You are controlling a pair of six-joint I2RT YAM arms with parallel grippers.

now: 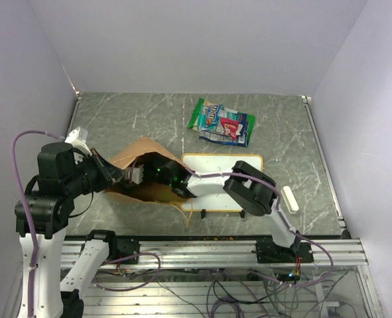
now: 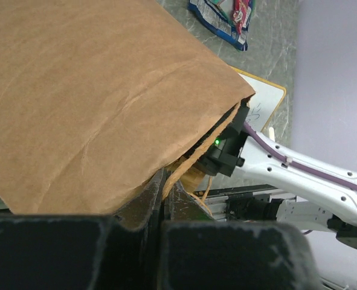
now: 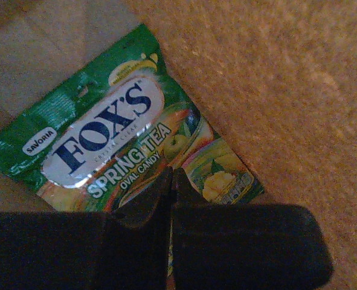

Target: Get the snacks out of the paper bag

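Observation:
The brown paper bag (image 1: 142,142) (image 2: 87,90) lies on its side at the table's middle left. My left gripper (image 1: 121,173) is shut on its handle. My right gripper (image 1: 142,171) is inside the bag, shut, over a green Fox's Spring Tea candy pack (image 3: 106,127); I cannot see anything held between its fingers. Several snack packs (image 1: 222,123) (image 2: 223,18) lie in a pile outside the bag, at the back of the table.
A whiteboard (image 1: 222,159) lies right of the bag, partly under my right arm. A white eraser-like block (image 1: 290,199) is at the right. The back left and right of the table are clear.

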